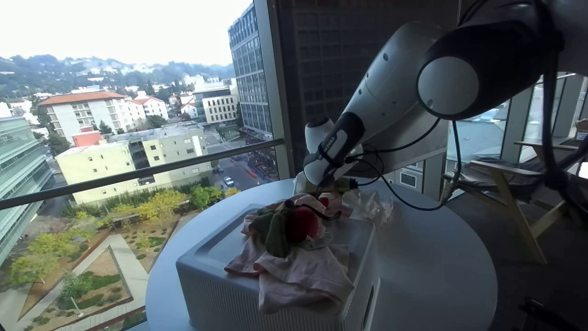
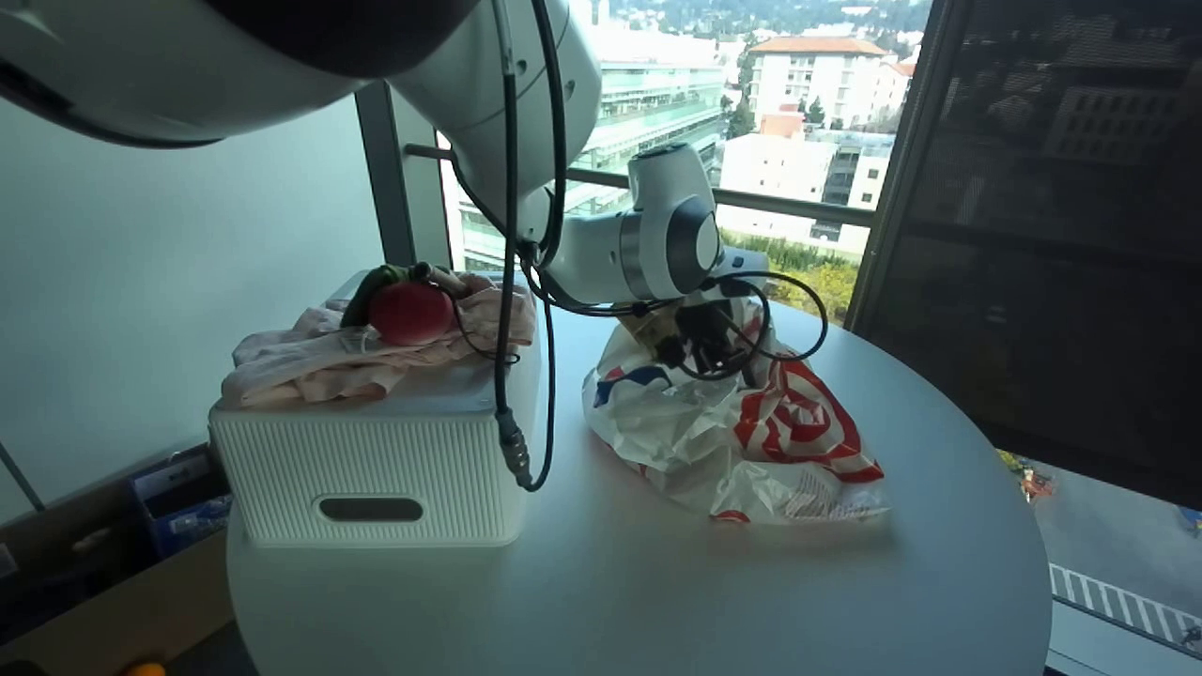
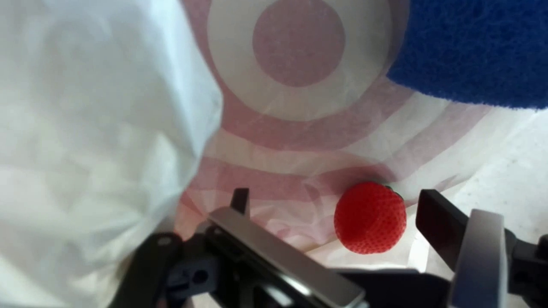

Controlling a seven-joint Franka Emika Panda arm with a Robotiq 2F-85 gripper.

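My gripper is open, its black fingertips wide apart in the wrist view. Between them in that picture, nearer the right finger, shows a red strawberry with a bit of green at its edge; no finger visibly touches it. It rests against the white plastic bag, printed with red rings. A blue fuzzy piece lies at the upper right. In the second exterior view, the hand is down at the top of the crumpled bag, which hides part of the fingers.
Beside the bag stands a white ribbed box, upside down, with a pale pink cloth, a red round item and a green item on top. Black cables hang from the arm. The round table is clear in front.
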